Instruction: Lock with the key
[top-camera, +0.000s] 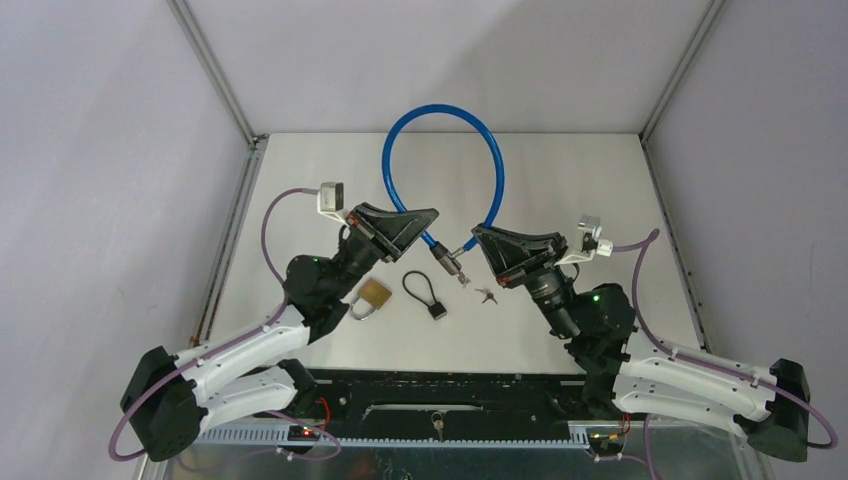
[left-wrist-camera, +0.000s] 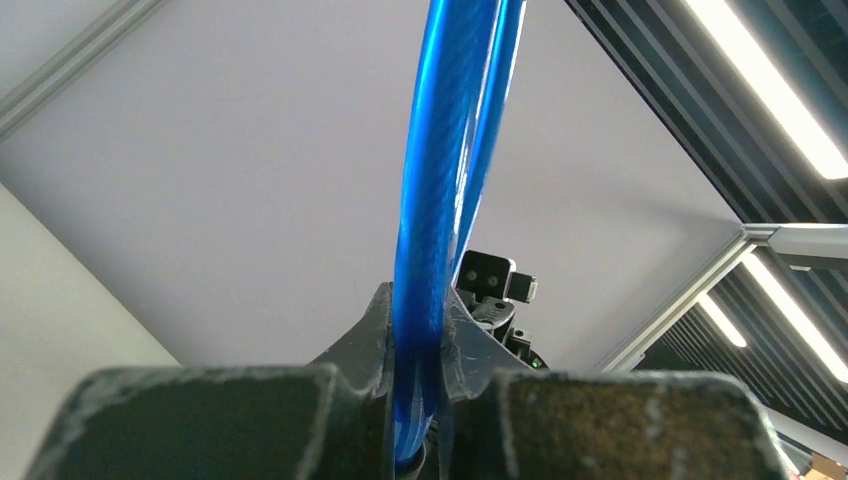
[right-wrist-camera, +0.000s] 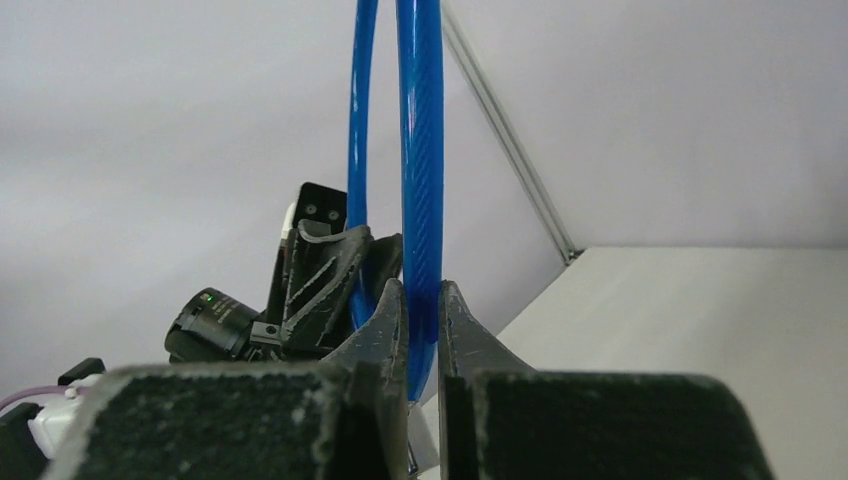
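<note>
A blue cable lock (top-camera: 441, 109) is held up in a loop between both grippers. My left gripper (top-camera: 425, 219) is shut on its left side, the blue tube (left-wrist-camera: 425, 200) filling the gap in the left wrist view. My right gripper (top-camera: 480, 234) is shut on the other side, as the tube (right-wrist-camera: 421, 170) between its fingers shows. The dark-and-silver lock cylinder (top-camera: 447, 260) hangs at the lower left end, with small keys (top-camera: 462, 279) below it. The silver tip (top-camera: 460, 250) at the other end is close to the cylinder; whether it is inserted I cannot tell.
A brass padlock (top-camera: 374, 294), a small black cable lock (top-camera: 436, 310) and another key set (top-camera: 487, 296) lie on the white board (top-camera: 560, 190). Walls bound the board at the back and sides. The board's back half is clear.
</note>
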